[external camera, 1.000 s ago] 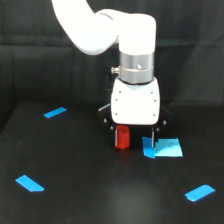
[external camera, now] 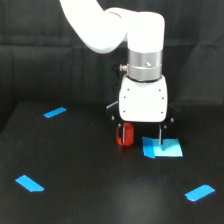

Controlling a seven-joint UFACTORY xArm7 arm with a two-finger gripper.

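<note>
The white arm comes down from the top, with its gripper [external camera: 142, 132] low over the right half of the table. The two dark fingers stand apart, so the gripper is open. A small red object [external camera: 126, 135] stands by the left finger, partly behind it; whether they touch I cannot tell. Blue and light blue pieces [external camera: 169, 148] lie together beneath the right finger.
Separate blue strips lie on the dark table [external camera: 90, 185]: one at the back left [external camera: 55, 111], one at the front left [external camera: 29, 184], one at the front right [external camera: 200, 192]. The middle front and left middle are clear.
The arm and gripper have moved a little to the right. The red object shows slightly further right too.
</note>
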